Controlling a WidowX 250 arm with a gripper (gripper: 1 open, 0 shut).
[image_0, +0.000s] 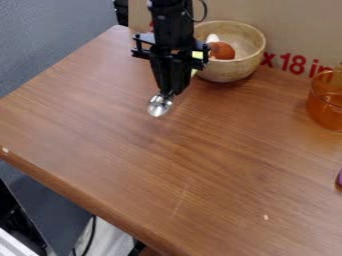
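My black gripper (170, 85) hangs over the back half of the wooden table (147, 170), pointing down. A shiny silver, rounded object (160, 104) is at its fingertips, looking like the head of a spoon; the gripper appears shut on it. Behind and to the right of the gripper stands a pale wooden bowl (234, 65) holding a reddish-brown round item (222, 51) and something white, partly hidden by the arm.
An orange translucent cup (325, 105) stands at the right edge, with a purple item (338, 179) partly in view below it. A cardboard sheet backs the table. The table's front and middle are clear.
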